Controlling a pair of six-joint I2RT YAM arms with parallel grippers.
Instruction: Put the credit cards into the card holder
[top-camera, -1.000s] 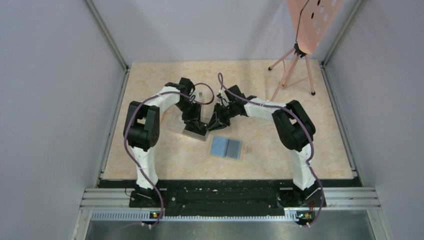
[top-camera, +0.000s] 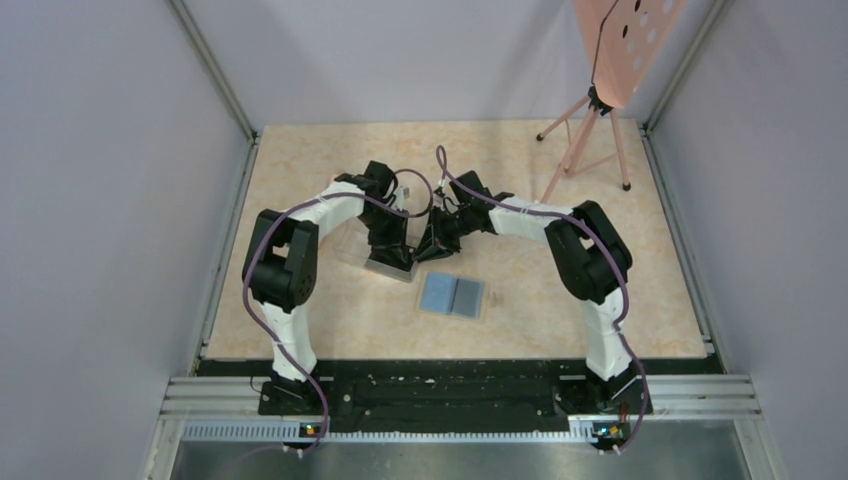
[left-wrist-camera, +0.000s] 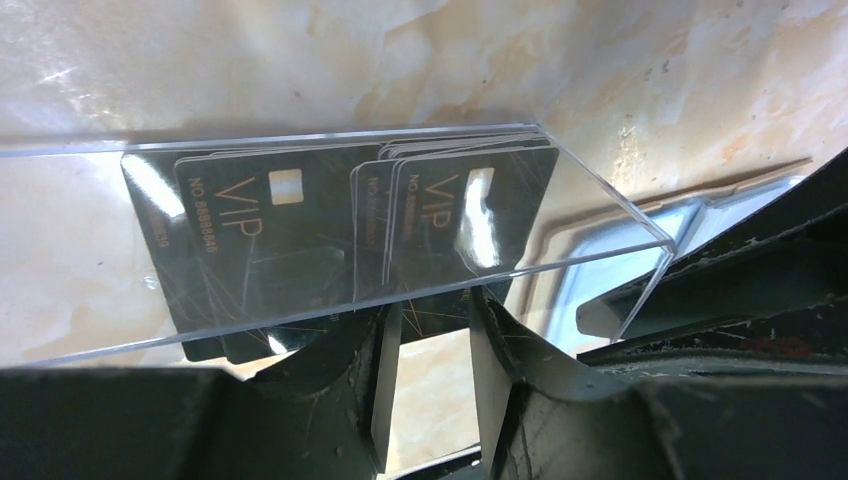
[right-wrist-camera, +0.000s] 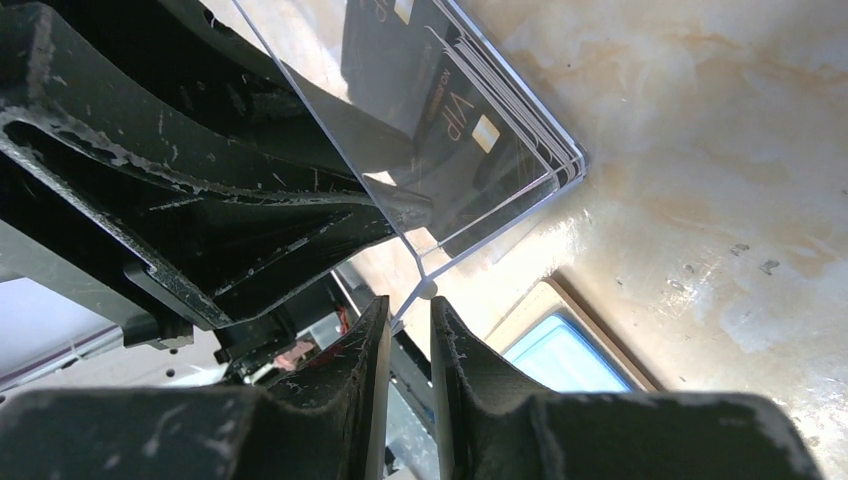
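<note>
Several black VIP cards with gold print stand overlapping inside a clear box. In the left wrist view, my left gripper is open at the box's near edge; a dark card and the table show through the gap between its fingertips. My right gripper stands part open at a corner of the same box; the thin clear wall reaches its left finger, and I cannot tell whether it is touched. A flat blue and grey holder with a pale border lies in front of the box.
A pink board on a tripod stands at the back right. The two grippers are close together over the box. Open table lies behind them and on both sides of the blue and grey holder.
My left gripper has shifted slightly right and a little nearer the front over the box. The right arm, the box and the blue and grey holder look unmoved.
</note>
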